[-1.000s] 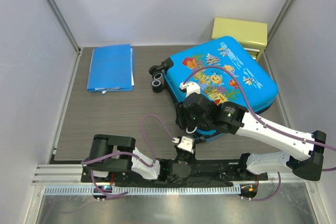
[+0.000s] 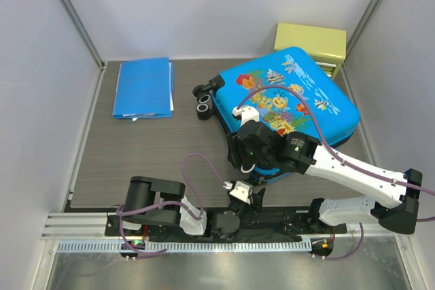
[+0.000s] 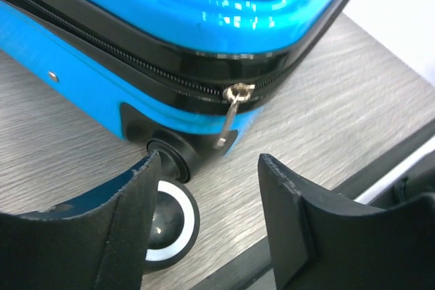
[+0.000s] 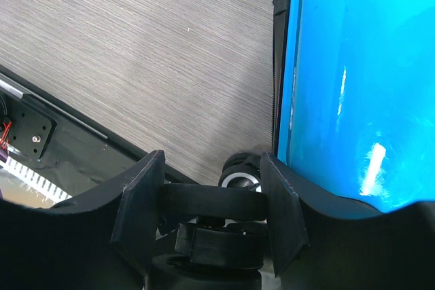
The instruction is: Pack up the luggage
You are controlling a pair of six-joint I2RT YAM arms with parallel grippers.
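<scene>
The blue suitcase (image 2: 299, 93), printed with fish, lies on the wooden floor. In the left wrist view its zipper pull (image 3: 227, 117) dangles at a corner above a wheel (image 3: 170, 225). My left gripper stands open just in front of that pull, nothing between its fingers. My right gripper is over the suitcase's near left side; its fingers are apart along the blue shell (image 4: 360, 79), a black strap and zipper edge beside it, and they hold a black wheel part of the suitcase between them.
A blue folder (image 2: 141, 89) with papers lies at the back left. A yellow box (image 2: 309, 40) stands behind the suitcase. The floor left of the suitcase (image 2: 149, 161) is clear except for the folder. Walls bound the sides and back.
My left gripper has shifted to the right along the suitcase's near corner. The right arm and suitcase look unchanged.
</scene>
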